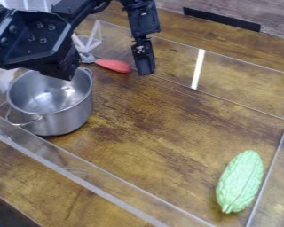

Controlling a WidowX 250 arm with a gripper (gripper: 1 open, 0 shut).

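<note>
The black gripper [142, 58] hangs at the upper middle over the wooden table, open, its front finger pointing down beside a red-handled utensil [113, 65] that lies behind it. Below the arm at the left sits a steel pot [61, 115] with side handles. A pale green bitter melon [240, 182] lies alone at the lower right. The rest of the gripper is partly hidden by its own body.
Clear plastic panels or strips [109, 191] run along the work area's edges. A white strip [198, 69] is on the table at the upper right. The middle of the table [169, 133] is bare.
</note>
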